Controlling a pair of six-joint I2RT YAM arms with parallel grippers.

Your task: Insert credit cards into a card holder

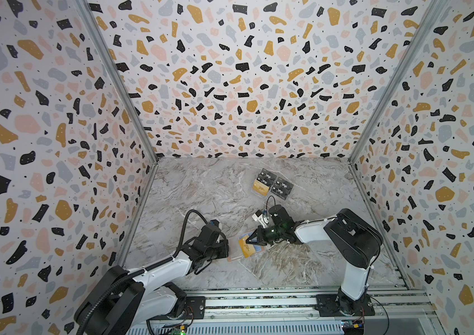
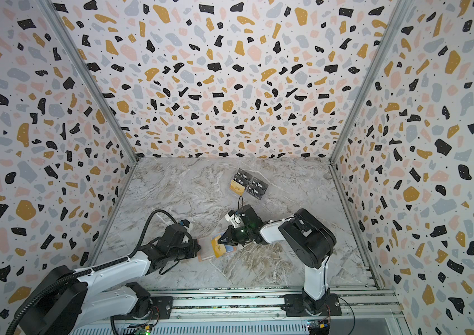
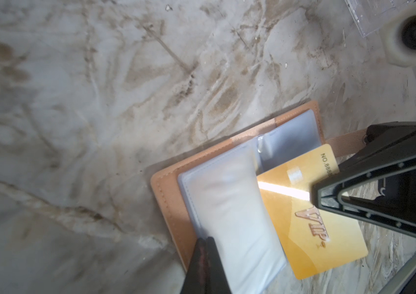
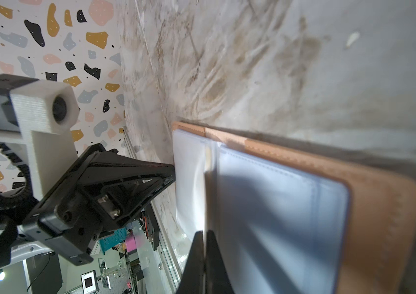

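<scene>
The tan card holder (image 3: 171,196) lies open on the marble table, with clear sleeves (image 3: 227,205) bulging above its cover in the left wrist view. My right gripper is shut on a gold VIP card (image 3: 310,240). The card stands askew at the sleeves' right-hand side; whether its edge is inside a pocket cannot be told. In the right wrist view the card (image 4: 208,164) shows only as a thin strip above the fingers. My left gripper is shut at the left sleeve's outer edge; whether the sleeve is between its fingertips is unclear.
Behind the grippers stand two clear boxes, one holding black and gold cards (image 1: 261,186), the other black cards (image 1: 282,188). Bare marble surrounds the holder at the front, and patterned walls close off the back and sides.
</scene>
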